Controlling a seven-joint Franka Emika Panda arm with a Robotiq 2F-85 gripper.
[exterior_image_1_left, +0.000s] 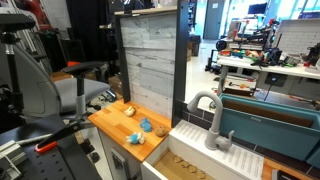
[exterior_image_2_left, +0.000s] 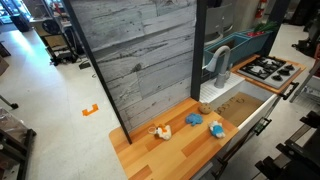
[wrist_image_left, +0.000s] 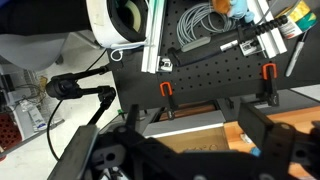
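Observation:
My gripper is open in the wrist view, its two black fingers set wide apart with nothing held between them. It hangs over a dark surface in front of the toy kitchen; part of the wooden counter (wrist_image_left: 292, 118) shows at the lower right. On that counter (exterior_image_2_left: 158, 153) in exterior view 2 lie a white and tan item (exterior_image_2_left: 163, 131), a blue item (exterior_image_2_left: 187, 118), a white and blue item (exterior_image_2_left: 216, 129) and a tan round item (exterior_image_2_left: 205, 107). Their exact kinds are too small to tell.
A grey faucet (exterior_image_1_left: 207, 117) rises beside the open sink area (exterior_image_1_left: 185, 162). A stove top (exterior_image_2_left: 269, 69) is farther right. Grey cable (wrist_image_left: 202, 22), a tape roll (wrist_image_left: 118, 20) and several tools lie near the wrist view's top. A plank-like panel (exterior_image_1_left: 148, 60) stands behind the counter.

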